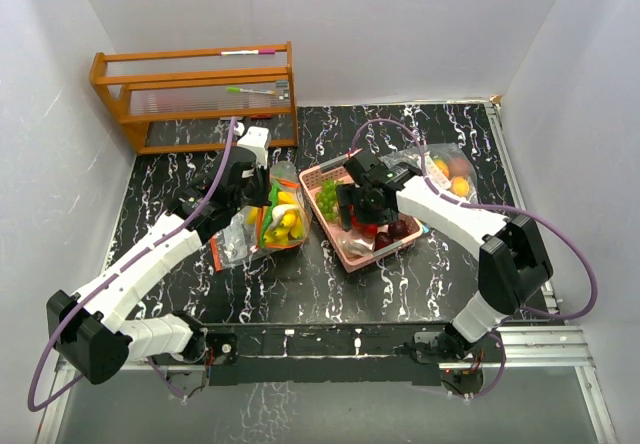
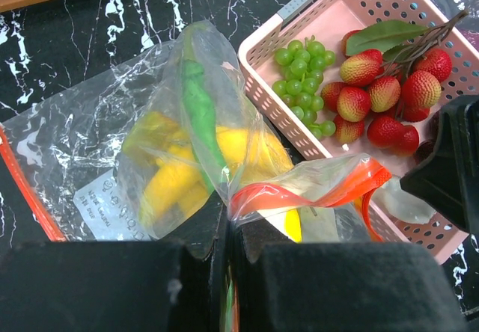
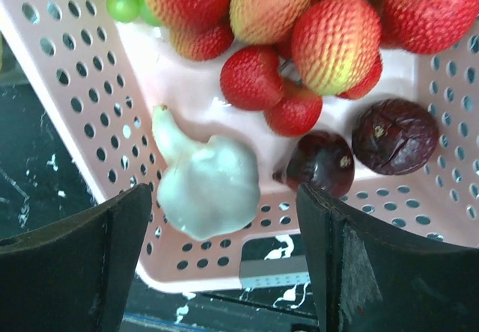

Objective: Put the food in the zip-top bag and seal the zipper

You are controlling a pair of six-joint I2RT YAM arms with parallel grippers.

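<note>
My left gripper is shut on the gathered edge of a clear zip bag (image 2: pixel 71 197) with an orange zipper, holding yellow fruit (image 2: pixel 168 182) and a green item (image 2: pixel 198 108). To its right is a pink basket (image 2: pixel 262 100) with grapes (image 2: pixel 299 78), lychee-like red fruits (image 3: pixel 333 44), two dark round fruits (image 3: pixel 393 134) and a pale garlic-like bulb (image 3: pixel 208 190). My right gripper stands open over the basket, above the bulb, nothing between its fingers.
A second bag (image 1: pixel 460 174) with round fruit lies at the right back. A wooden rack (image 1: pixel 140 139) stands at the back left. The marble table's front middle is clear.
</note>
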